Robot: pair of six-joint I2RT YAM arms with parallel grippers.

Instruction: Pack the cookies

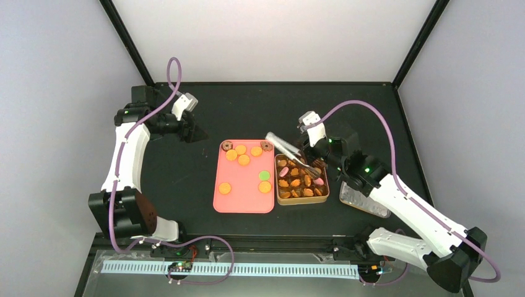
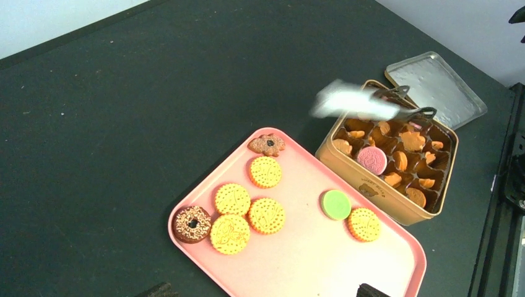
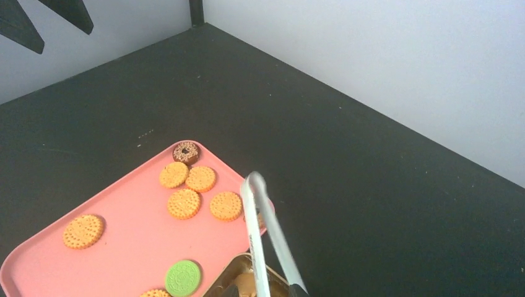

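On the pink tray (image 1: 241, 195) lie several round yellow cookies (image 2: 230, 234), a green one (image 2: 336, 205), a chocolate ring (image 2: 192, 224) and a brown fish-shaped one (image 2: 267, 145). Beside it the tin (image 1: 301, 200) holds brown, orange and pink cookies (image 2: 372, 159) in compartments. Pale tongs (image 2: 356, 102), blurred, lean over the tin with their dark heads at it; no fingers show on them in the left wrist view. My right gripper is above the tin, its fingers part closed; whether it grips the tongs, I cannot tell. My left gripper (image 1: 201, 133) stands open and empty.
The tin's metal lid (image 1: 364, 199) lies right of the tin, partly under the right arm. Bare black table (image 2: 124, 124) spreads behind the tray and tin and left of the tray.
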